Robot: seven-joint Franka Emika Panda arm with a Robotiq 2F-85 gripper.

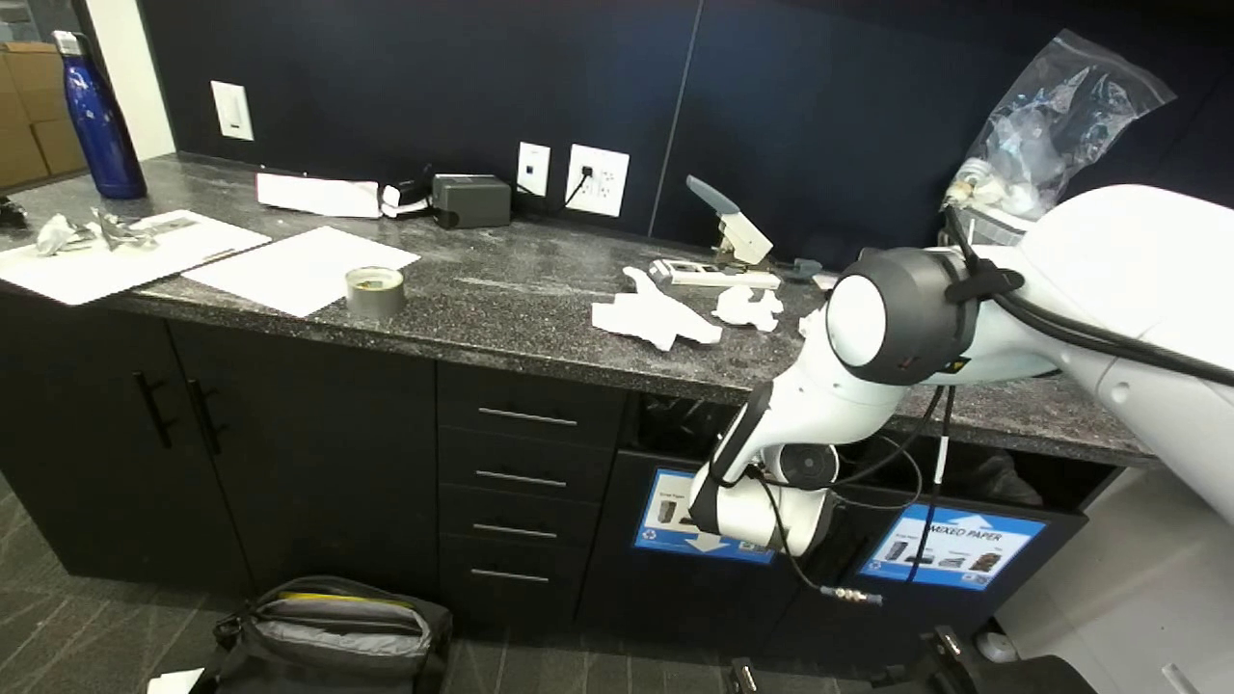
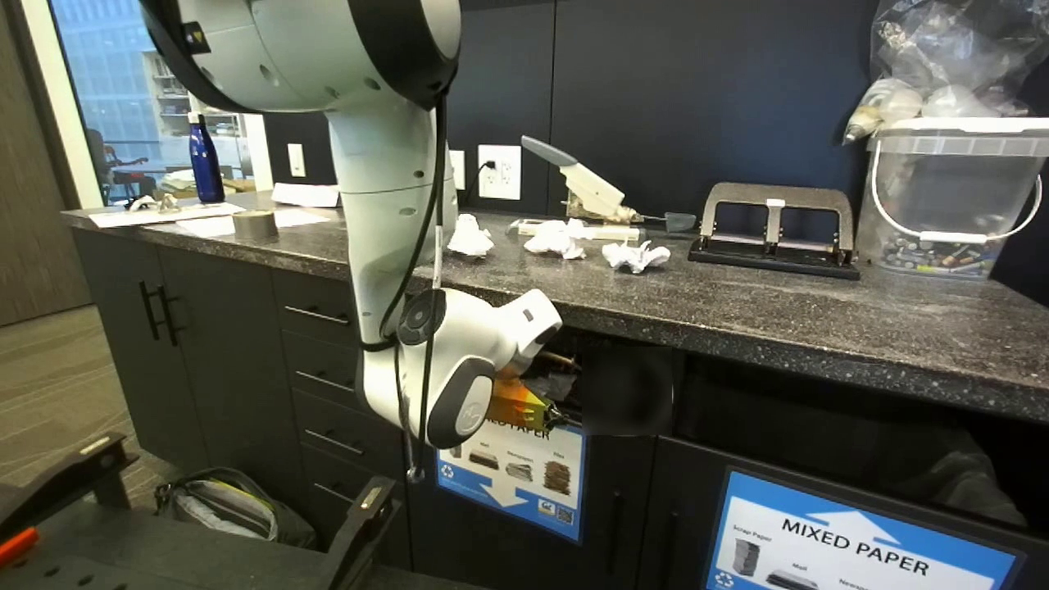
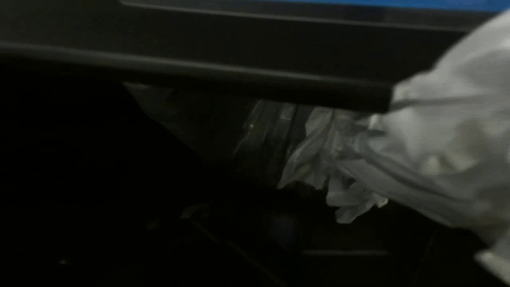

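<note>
My gripper [image 2: 562,418] is at the mouth of the left bin opening under the counter, just above a blue-and-white paper sign [image 2: 511,482]. It stands open, though its fingertips are hard to make out against the dark. A pale crumpled sheet [image 3: 430,143] fills the right of the wrist view; whether it is paper or bag liner I cannot tell. On the counter lie three crumpled white papers: one on the left [image 2: 470,237], a middle one [image 2: 556,239] and one on the right [image 2: 635,256], all well above the gripper.
Behind the papers stands a stapler [image 2: 590,192], with a hole punch [image 2: 777,226] and a clear bucket [image 2: 915,197] to the right. Flat sheets [image 1: 303,268], a tape roll [image 1: 375,294] and a blue bottle [image 1: 102,121] occupy the left. The counter edge overhangs the bins.
</note>
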